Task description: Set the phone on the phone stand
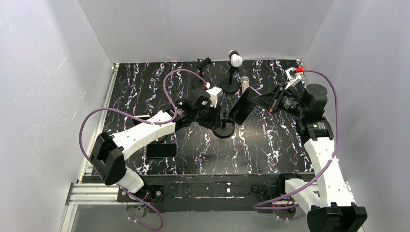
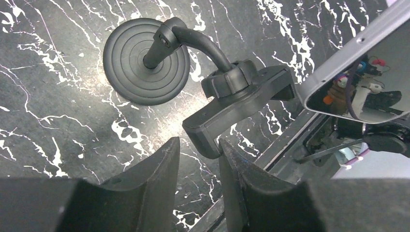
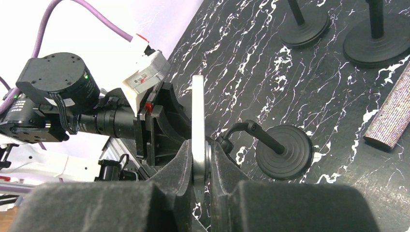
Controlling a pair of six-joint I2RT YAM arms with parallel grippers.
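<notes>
The phone stand (image 1: 224, 129) has a round black base (image 2: 121, 63), a bent arm and a black clamp head (image 2: 232, 104). My left gripper is at the head's near end, fingers either side of its tip, partly open; whether they touch is unclear. My right gripper is shut on the phone (image 1: 244, 105), held tilted just right of and above the stand, screen visible from the top view. The phone is edge-on in the right wrist view.
Behind stand two black stands (image 1: 229, 86) and a speckled cylinder (image 3: 389, 113). Another phone (image 1: 161, 151) lies at the front left. The front right of the marble table (image 1: 270, 150) is clear.
</notes>
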